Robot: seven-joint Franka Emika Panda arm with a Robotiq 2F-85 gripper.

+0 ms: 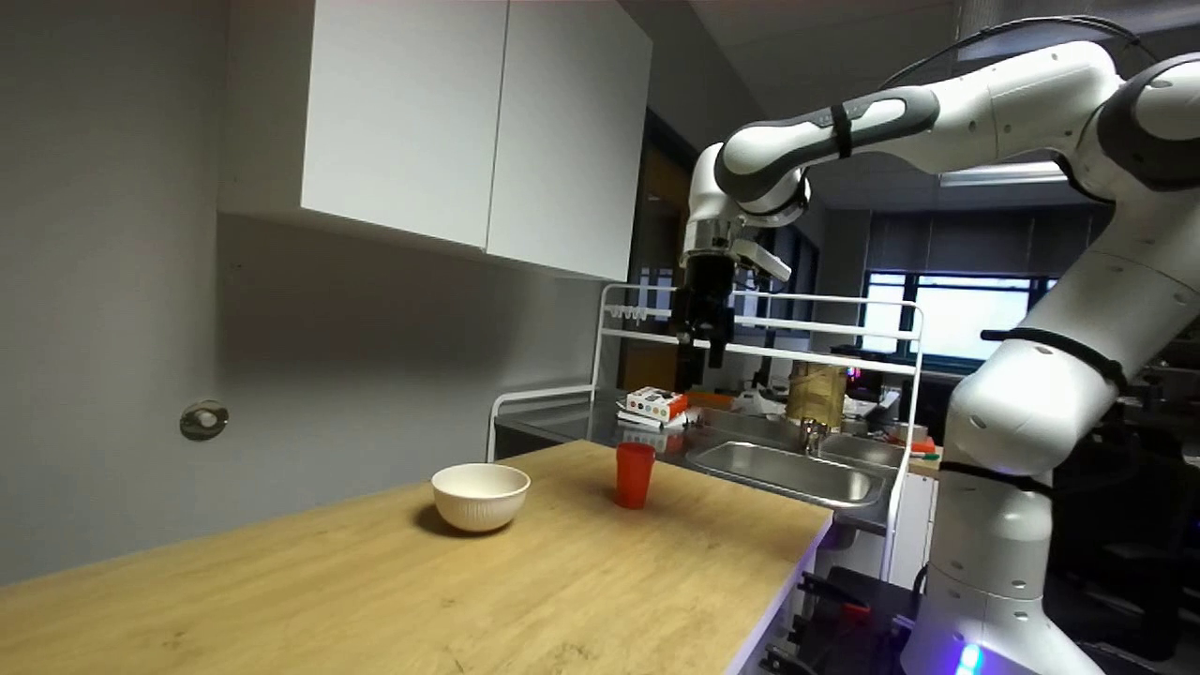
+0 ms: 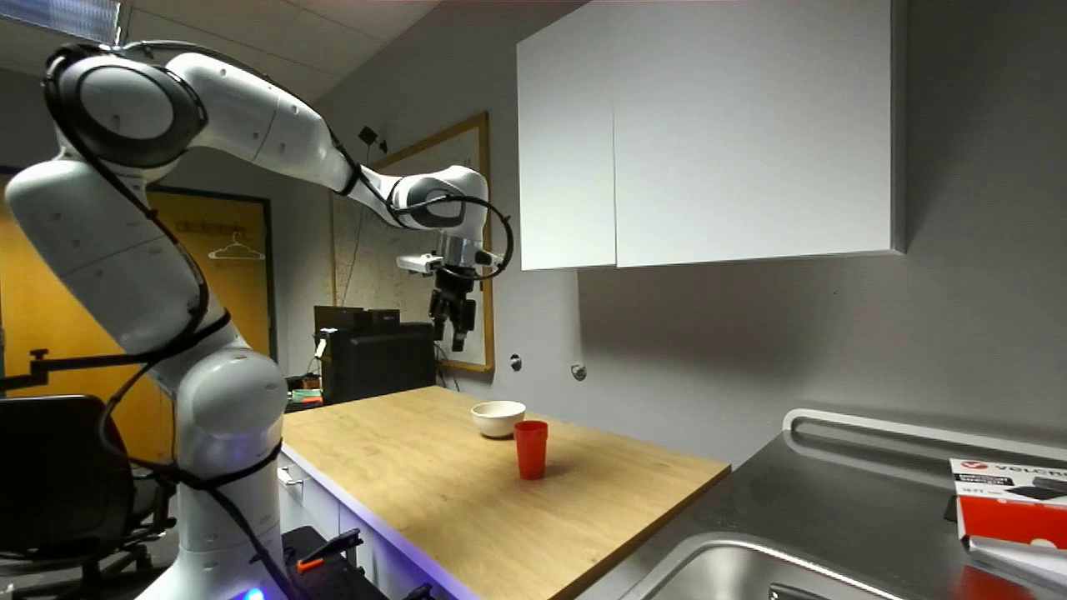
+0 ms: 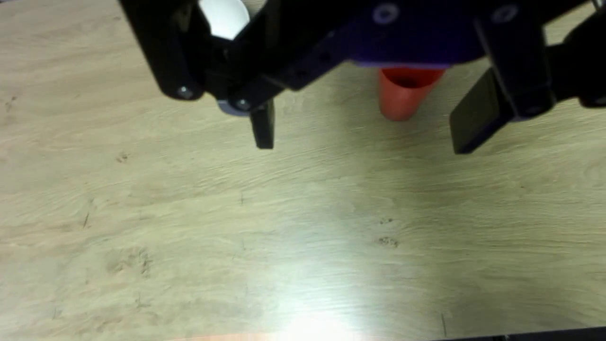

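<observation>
A red cup stands upright on the wooden table, near the end beside the sink. To its left in exterior view 1 is a white ribbed bowl, apart from the cup. High above the tabletop hangs my gripper, open and empty. In the wrist view the red cup shows beyond the gap of the gripper, its upper part hidden by the gripper body. Only part of the white bowl appears at the top of that view.
White wall cabinets hang over the back of the table. A steel sink and a white rack lie past the table's end, with a red and white box on the counter. The table's front stretch is clear.
</observation>
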